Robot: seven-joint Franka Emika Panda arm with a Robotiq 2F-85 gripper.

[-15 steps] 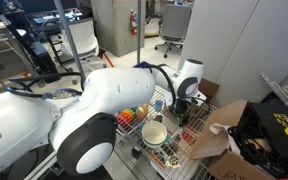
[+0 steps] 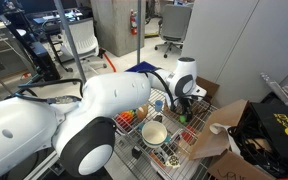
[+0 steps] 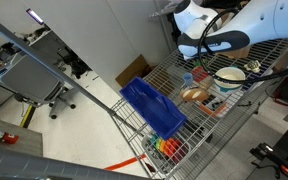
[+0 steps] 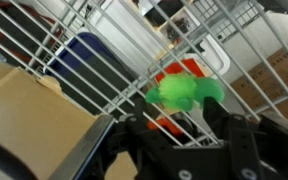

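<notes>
A bright green object [image 4: 184, 90], somewhat blurred, shows between and just ahead of the fingertips of my gripper in the wrist view. The fingers stand apart on either side of its lower part; whether they press on it cannot be made out. From exterior view 1, the same green object [image 2: 184, 117] appears directly under the gripper [image 2: 181, 106], above the wire rack [image 2: 164, 150]. The gripper's tips are hard to see in exterior view 2.
A white bowl [image 2: 155, 133] stands on the rack, with a blue cup [image 2: 159, 106] behind it. Cardboard boxes [image 2: 221, 122] crowd the right side. In exterior view 2, a blue tray [image 3: 152, 108] lies at the rack's left side, near a brown object [image 3: 194, 94].
The gripper has shifted slightly left in exterior view 1. Green now shows beneath it, where it was dark or hidden before.
</notes>
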